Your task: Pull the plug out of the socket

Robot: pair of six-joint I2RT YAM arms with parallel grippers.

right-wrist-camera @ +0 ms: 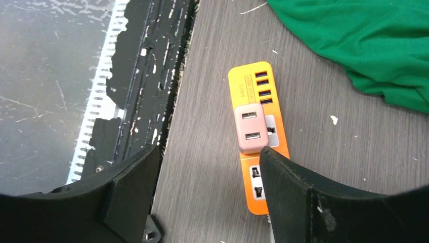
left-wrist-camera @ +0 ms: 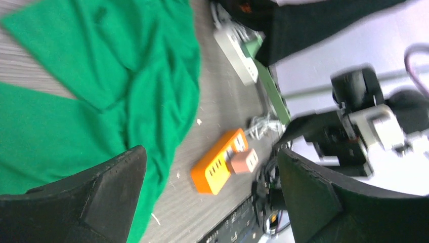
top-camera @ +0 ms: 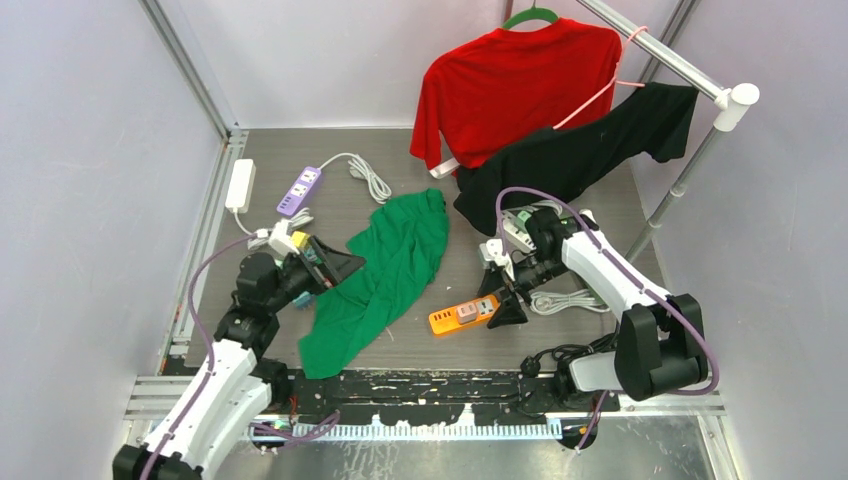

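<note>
An orange power strip (top-camera: 450,320) with a pinkish plug (right-wrist-camera: 251,128) seated in it lies on the grey table (right-wrist-camera: 202,172), its USB end toward the table's middle. My right gripper (top-camera: 507,298) is open just above the strip's socket end, empty, with the strip and plug between its fingers in the right wrist view. My left gripper (top-camera: 335,268) hangs open over the left part of the green cloth (top-camera: 385,270), holding nothing; in its wrist view the strip and plug show beyond the fingers.
A purple strip (top-camera: 299,190) and a white one (top-camera: 240,185) lie at the back left. A red shirt (top-camera: 510,90) and black shirt (top-camera: 570,150) hang at the back right. Coiled white cable (top-camera: 565,301) lies right of the orange strip. The front edge has a dark rail.
</note>
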